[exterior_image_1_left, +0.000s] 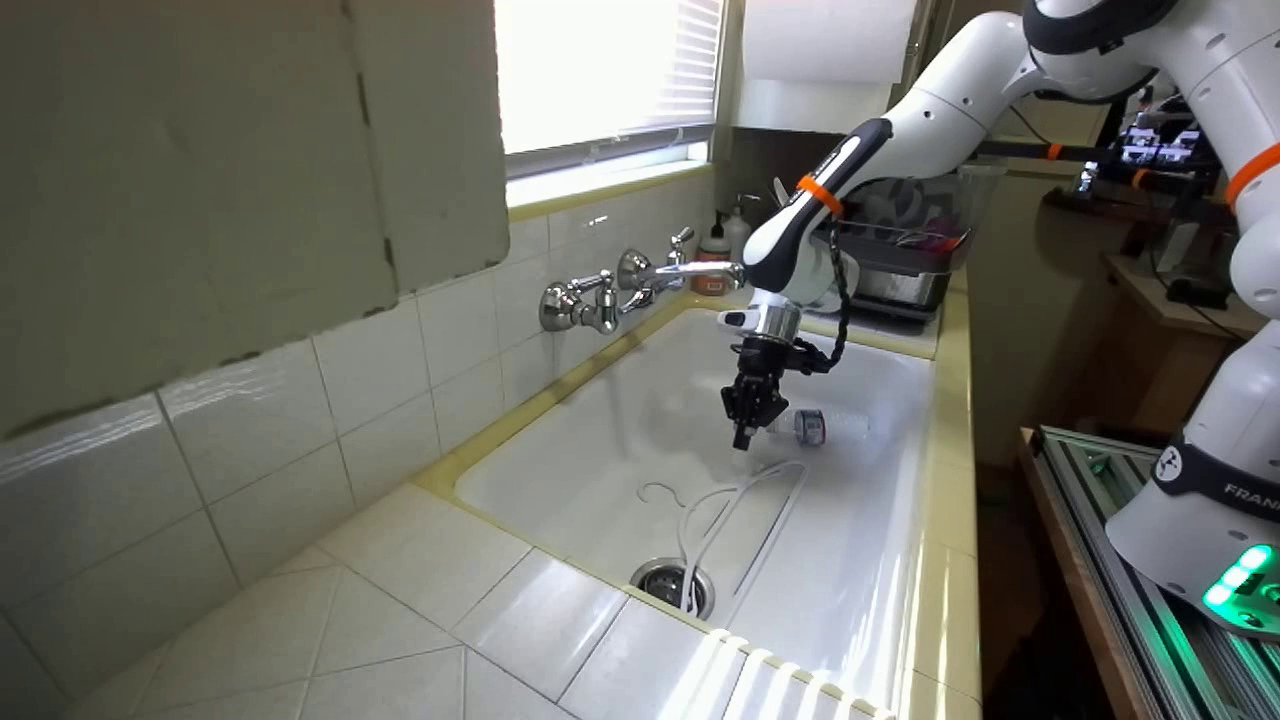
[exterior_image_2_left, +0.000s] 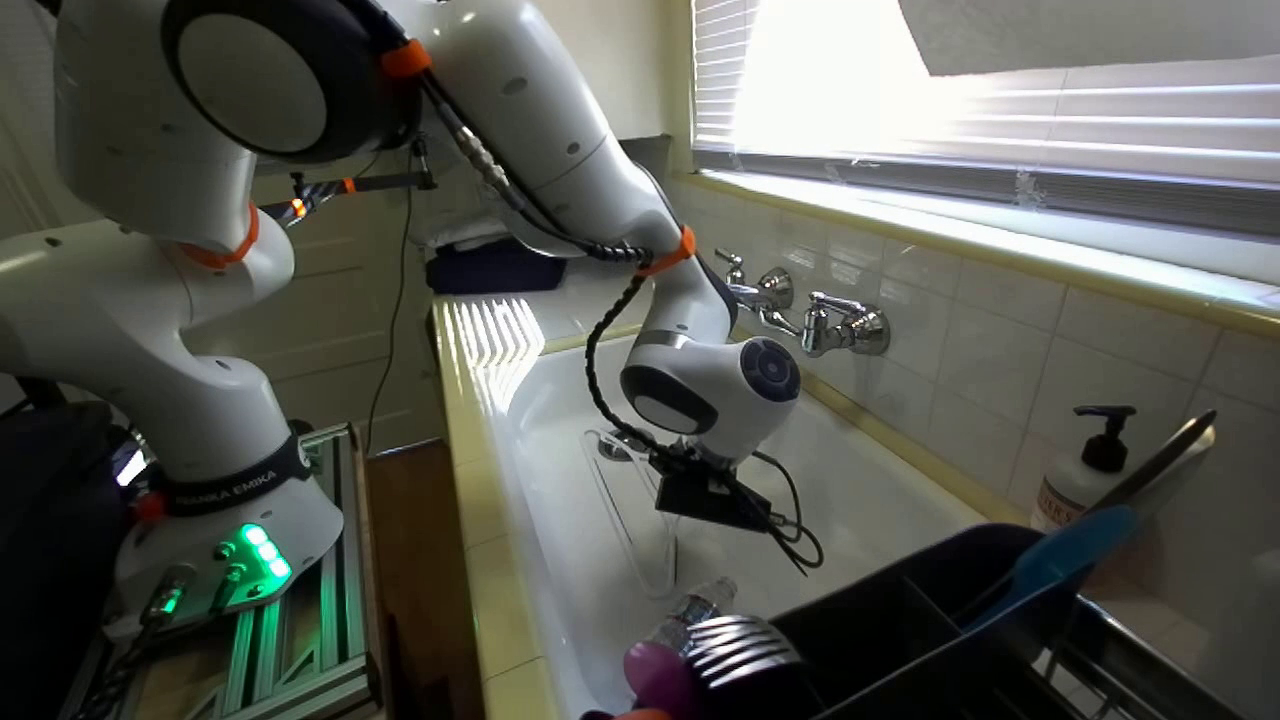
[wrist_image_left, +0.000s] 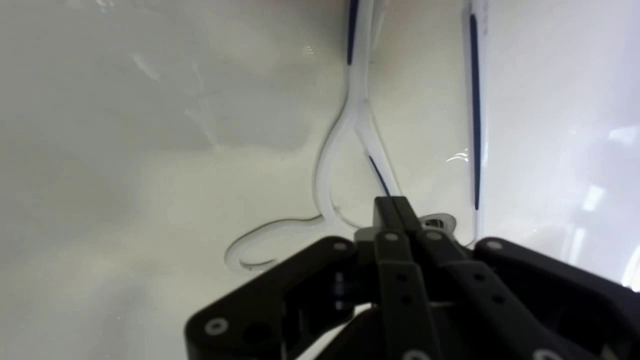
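Observation:
A white plastic hanger (wrist_image_left: 358, 78) with a curled hook lies in the white sink (exterior_image_1_left: 552, 480). One end of it reaches over the drain in exterior view 1. Above the hanger, my gripper is shut, its black fingertips pressed together, and nothing shows between them. In the wrist view the fingers cover part of the hanger near its fork. From the side, the gripper (exterior_image_1_left: 743, 442) points down at the hanger's far part; whether they touch I cannot tell. The arm's wrist hides the fingers in exterior view 2.
A clear bottle (exterior_image_1_left: 810, 427) lies on its side in the sink, close beyond the gripper. The metal faucet (exterior_image_1_left: 684, 272) juts from the tiled wall. A black dish rack (exterior_image_2_left: 900, 648) and a soap bottle (exterior_image_2_left: 1086, 474) stand at the far end. The sink's left side is clear.

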